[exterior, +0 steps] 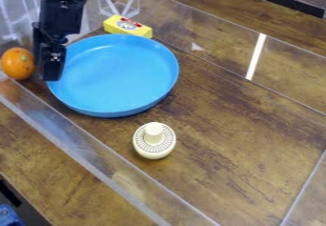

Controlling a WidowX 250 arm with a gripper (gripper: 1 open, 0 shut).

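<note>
My black gripper (51, 61) hangs at the upper left, open, its fingers down beside the left rim of a blue plate (112, 73). An orange round object (18, 63) sits just left of the fingers; whether they touch it I cannot tell.
A yellow box (128, 26) lies behind the plate. A white round object with a knob (154, 144) stands in front of it. The wooden table (242, 125) is clear to the right. A clear barrier runs along the left side.
</note>
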